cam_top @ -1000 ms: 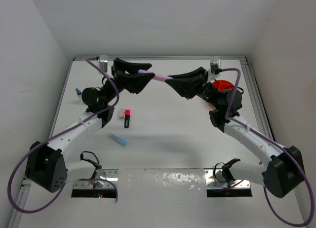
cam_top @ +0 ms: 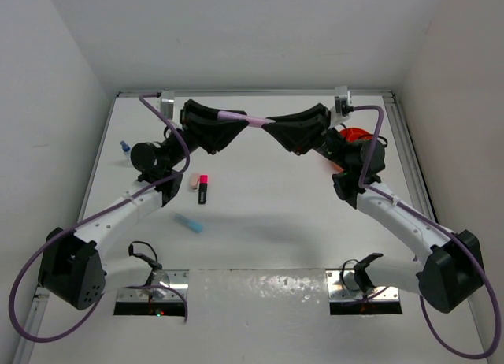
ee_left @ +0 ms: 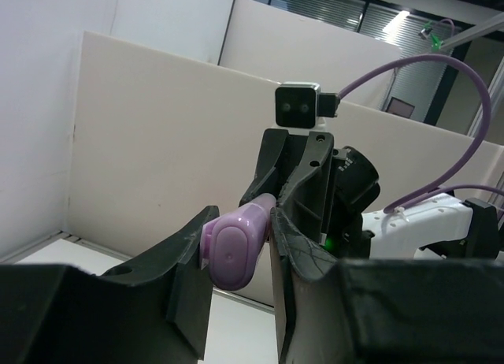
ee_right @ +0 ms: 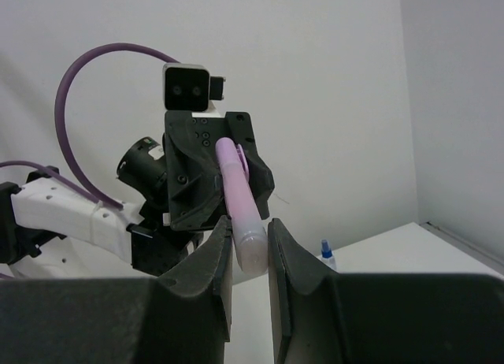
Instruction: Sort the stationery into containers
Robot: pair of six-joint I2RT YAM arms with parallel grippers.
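A pink-lilac pen (cam_top: 252, 120) is held level between my two grippers, high over the middle of the table. My left gripper (cam_top: 230, 118) is shut on one end, which shows close up as a rounded lilac tip (ee_left: 235, 250) in the left wrist view. My right gripper (cam_top: 276, 124) is shut on the other end; in the right wrist view the pen (ee_right: 240, 191) runs from its fingers to the left gripper. On the table lie a pink-capped black marker (cam_top: 202, 192), a light pink item (cam_top: 194, 182), a blue item (cam_top: 189, 224) and a blue-capped bottle (cam_top: 126, 151).
A red container (cam_top: 357, 133) sits at the right back, partly hidden by the right arm. White walls surround the table (cam_top: 260, 222), whose centre and front are clear.
My left gripper has shifted very slightly down in the top view around the pen's end. The right arm is almost unchanged.
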